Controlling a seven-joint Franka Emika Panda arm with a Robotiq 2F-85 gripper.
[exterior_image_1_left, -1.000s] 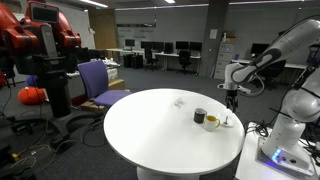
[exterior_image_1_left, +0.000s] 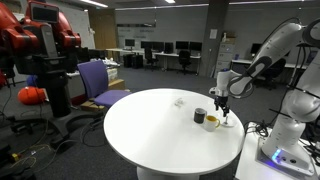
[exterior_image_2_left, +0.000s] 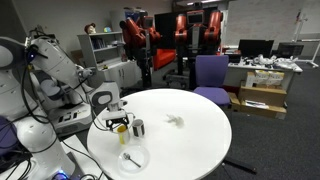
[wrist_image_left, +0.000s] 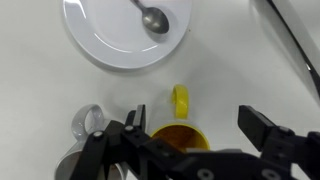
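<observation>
A yellow mug (wrist_image_left: 168, 136) lies below my gripper in the wrist view. Its handle (wrist_image_left: 181, 97) points up the picture, between the spread fingers. Nothing is held, and the fingers are wide open. A metal mug (wrist_image_left: 75, 165) stands beside the yellow one, partly hidden by the gripper's left side. Exterior view 1 has the gripper (exterior_image_1_left: 222, 107) above the table near both mugs. The yellow mug (exterior_image_2_left: 122, 136) and metal mug (exterior_image_2_left: 138, 129) also show in exterior view 2.
A white plate (wrist_image_left: 105, 45) with a spoon (wrist_image_left: 153, 17) lies close to the mugs. On the round white table (exterior_image_1_left: 150, 135), a crumpled white item (exterior_image_1_left: 180, 101) rests farther off. Much of the tabletop is bare.
The arm has swung left and somewhat lower in exterior view 1, bringing my gripper closer to the mugs. The mugs and plate appear unmoved.
</observation>
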